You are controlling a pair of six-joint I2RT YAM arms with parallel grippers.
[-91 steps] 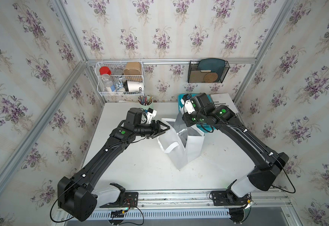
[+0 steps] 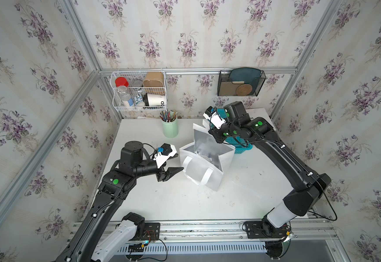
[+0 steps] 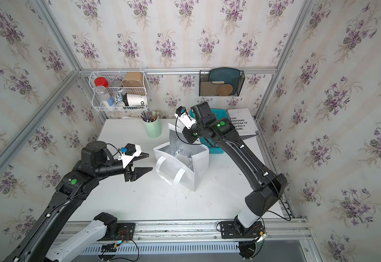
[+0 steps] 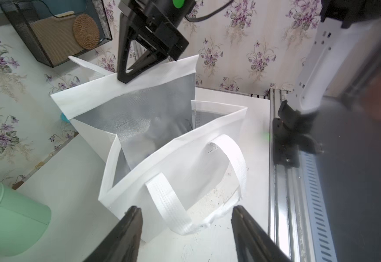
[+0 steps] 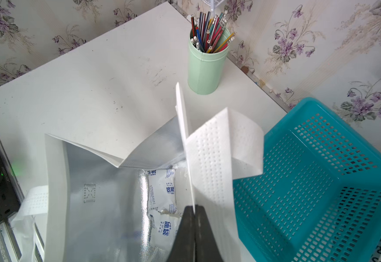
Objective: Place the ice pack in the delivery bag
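The white delivery bag (image 2: 212, 176) stands upright on the table, its mouth agape and silvery lining showing. Two white ice packs with blue print, an upper ice pack (image 5: 162, 190) and a lower ice pack (image 5: 164, 228), lie inside at the bottom in the right wrist view. My right gripper is shut on the bag's far rim and holds that flap raised. Left of the bag, my left gripper (image 3: 150, 162) is open and empty. In the left wrist view the near strap handle (image 4: 170, 203) hangs ahead of its fingers (image 4: 131, 229), apart from them.
A teal basket (image 5: 352, 214) stands behind the bag, beneath the right arm. The green pencil cup (image 2: 170, 128) is at the back. A white wire shelf (image 2: 138, 89) and a black mesh holder (image 2: 241, 89) hang on the wall. The table's front is clear.
My left gripper, earlier at the bag's left rim, has drawn back left and toward the front, and turned. The bag's near side and handle have shifted. The right gripper stays at the far rim.
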